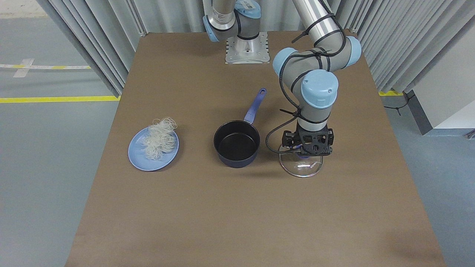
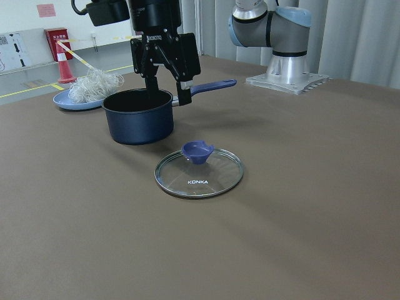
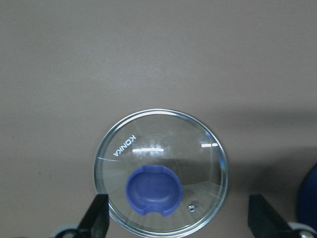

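A glass lid (image 2: 206, 181) with a blue cup-shaped knob (image 3: 154, 189) lies flat on the table, right of a dark blue pot (image 1: 236, 144) with a blue handle (image 1: 255, 105) in the front view. My gripper hangs above the lid, open, its fingertips either side of the knob in the wrist view, with nothing between them. A blue plate (image 1: 140, 160) holding white noodles (image 1: 160, 139) lies left of the pot.
My own arm's base (image 1: 247, 52) stands at the back of the brown table (image 1: 249, 209). The near half and right side of the table are clear.
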